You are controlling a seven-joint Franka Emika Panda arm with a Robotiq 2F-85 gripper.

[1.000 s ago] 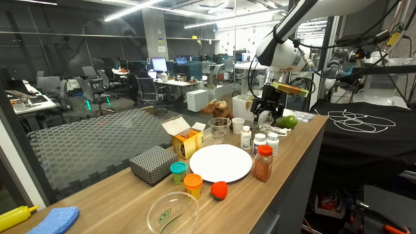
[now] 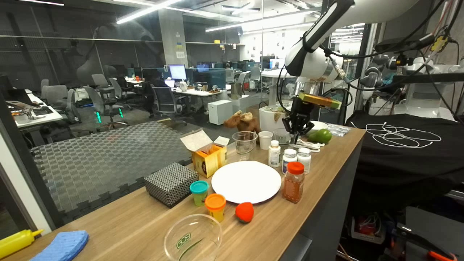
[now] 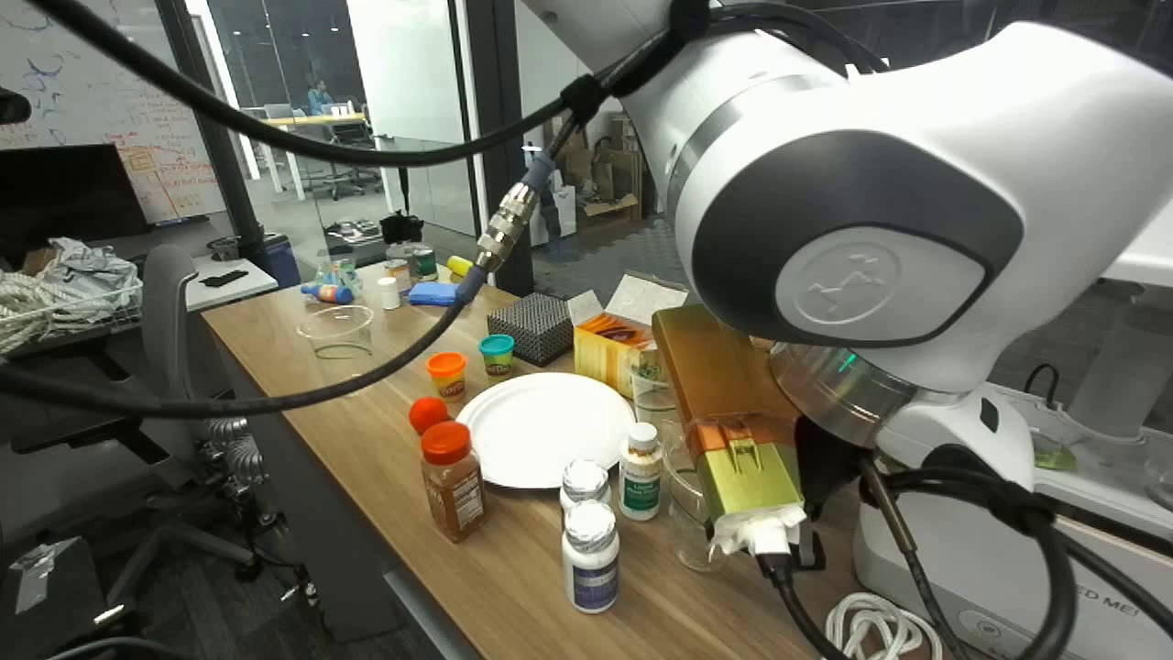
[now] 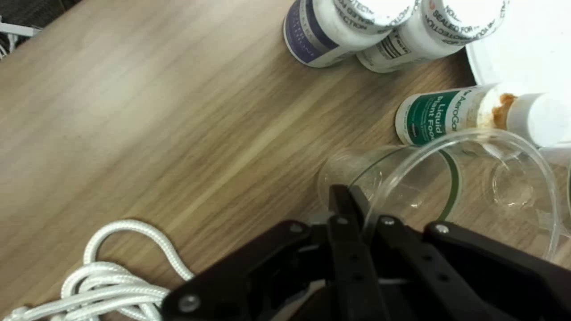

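Note:
In the wrist view my gripper is shut, its dark fingertips together at the left side of a clear plastic cup point(image 4: 455, 182). The cup's rim runs down to the fingers; whether its thin wall is caught between them cannot be made out. From exterior view 1, the gripper point(image 2: 295, 132) points down at the far end of the table, with the clear cup point(image 2: 281, 136) just left of it. Exterior view 2 shows that cup point(image 3: 690, 528) partly behind the gripper's camera housing, which hides the fingers.
A liquid plant food bottle point(image 4: 439, 115) and two white pill bottles point(image 4: 321, 37) stand near the cup. A white cord point(image 4: 115, 289) lies coiled on the table. Beyond are a white plate point(image 2: 246, 182), a red-lidded jar point(image 2: 294, 185) and another clear cup point(image 2: 244, 143). Bare wood lies between cord and bottles.
My gripper has moved a little left in exterior view 1, and its fingers have come together. The clear cup beside it has shifted left as well.

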